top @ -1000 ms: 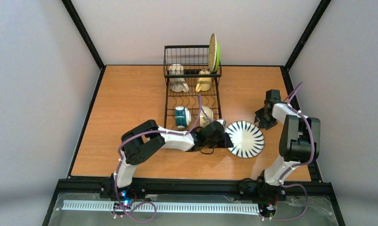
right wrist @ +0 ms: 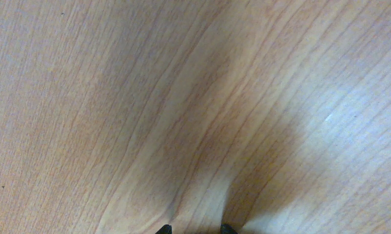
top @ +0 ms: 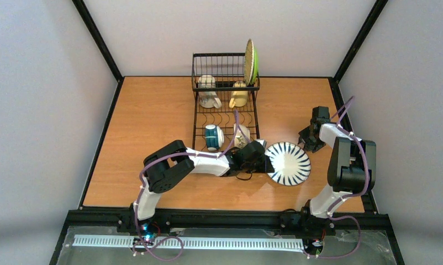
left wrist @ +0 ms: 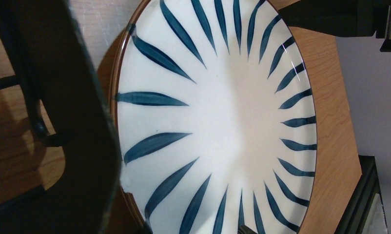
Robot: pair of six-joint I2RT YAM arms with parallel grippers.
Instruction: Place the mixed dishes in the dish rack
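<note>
In the top view a round white plate [top: 288,164] with dark blue stripes lies right of the rack's front end. My left gripper [top: 269,165] is at the plate's left edge, its fingers open. In the left wrist view the plate [left wrist: 232,112] fills most of the picture, with one dark fingertip [left wrist: 244,229] showing at the bottom; contact at the rim is hard to judge. My right gripper [top: 304,141] is low over the table, just off the plate's upper right edge. Its tips [right wrist: 164,229] show apart, only bare wood beyond. The black dish rack [top: 226,88] stands at the back centre.
A green-backed plate [top: 251,62] stands upright in the upper rack. Below are a white mug [top: 207,99], a yellow mug [top: 239,97], a teal-and-white cup [top: 213,137] and a cream cup [top: 241,136] beside my left arm. The table's left side is clear.
The plate has shifted very slightly to the right since a second ago. Both arms are almost still.
</note>
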